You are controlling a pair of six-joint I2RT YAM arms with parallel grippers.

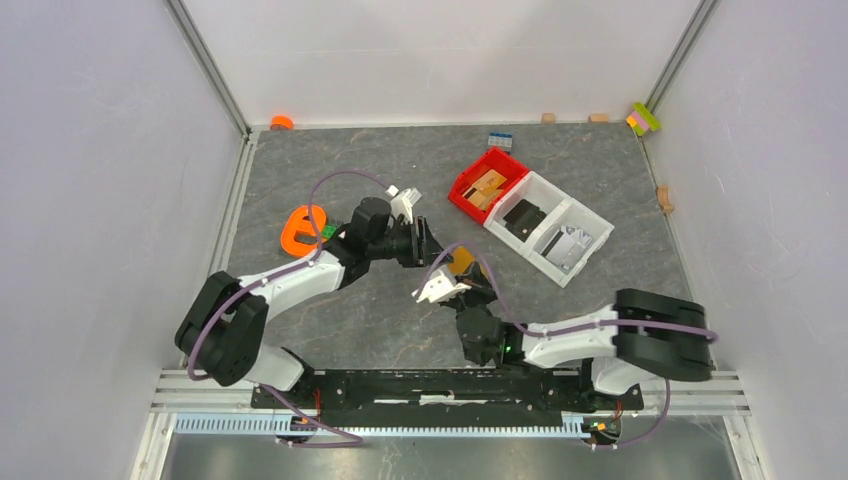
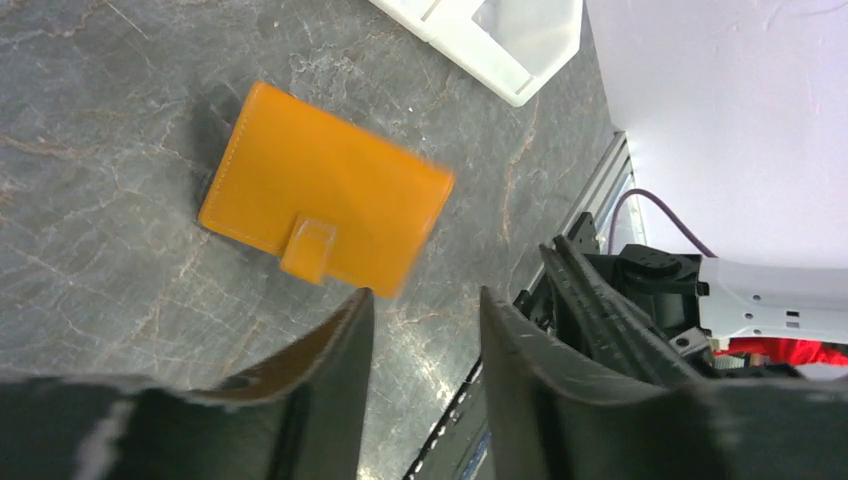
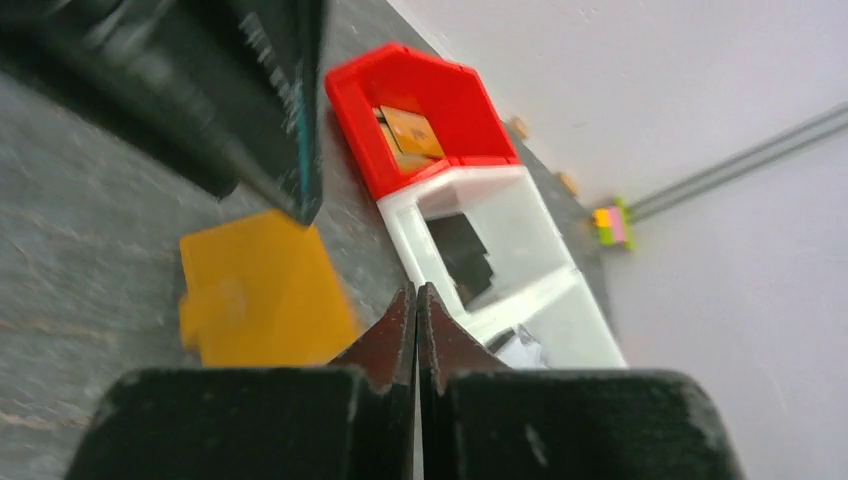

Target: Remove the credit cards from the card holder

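Note:
An orange card holder with a small tab lies flat on the grey table between the two grippers. No card shows sticking out of it. My left gripper is part open, its fingers apart, with bare table seen between them and the holder beyond the tips. From the right wrist view, a dark left finger hangs over the holder's upper edge. My right gripper is shut, nothing showing between its tips; the holder appears beyond and to their left.
A red box with wooden-coloured items adjoins a white tray holding a black item and pale cards, to the right. An orange object lies left, beside the left arm. The far table is mostly clear.

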